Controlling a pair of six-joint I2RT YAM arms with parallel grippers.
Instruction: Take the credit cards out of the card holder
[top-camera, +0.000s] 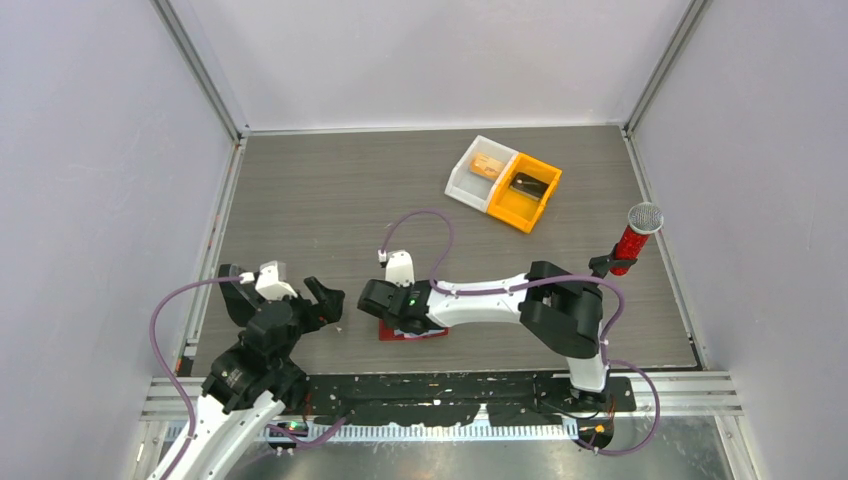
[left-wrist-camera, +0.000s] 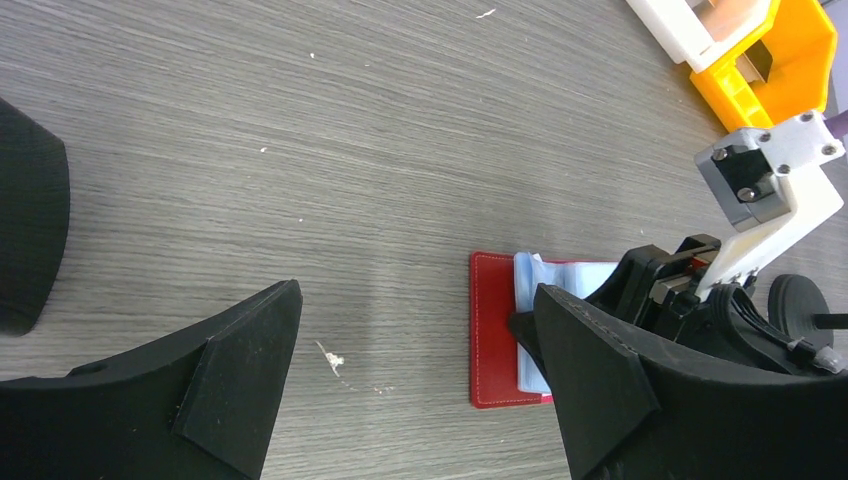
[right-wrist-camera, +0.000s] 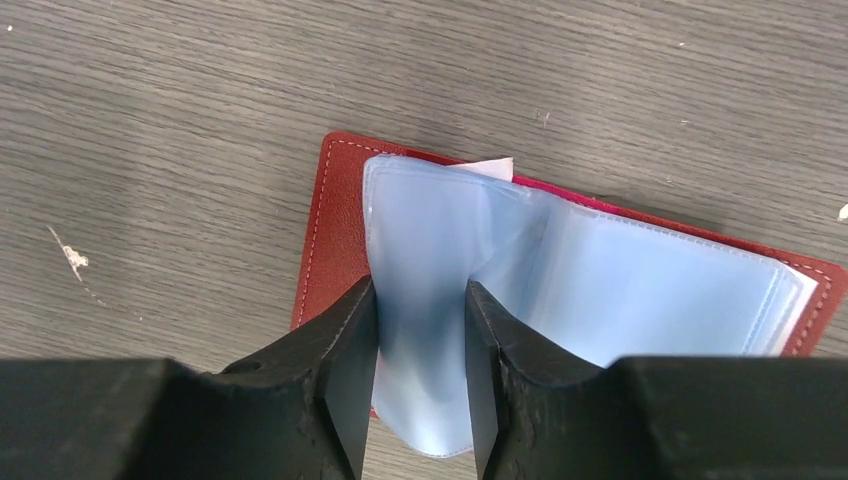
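Note:
The red card holder (right-wrist-camera: 332, 235) lies spread on the table. Its pale blue, see-through sleeve (right-wrist-camera: 640, 275) is buckled and drawn away from the holder's left end, where bare red cover shows. My right gripper is shut on a fold of that sleeve, low over the holder. Pale corners poke out beneath the sleeve, including a white corner (right-wrist-camera: 490, 168); whether they are cards cannot be told. To the holder's left, my left gripper stands open above bare table, nothing between its fingers. From above, the right arm hides much of the holder.
A white and yellow two-part box (top-camera: 482, 206) sits toward the back, with an orange item (top-camera: 487, 166) and a dark item (top-camera: 528, 185) inside. At the right edge a red cylinder with a mesh top (top-camera: 636, 240) stands in a black clamp. Table left of centre is free.

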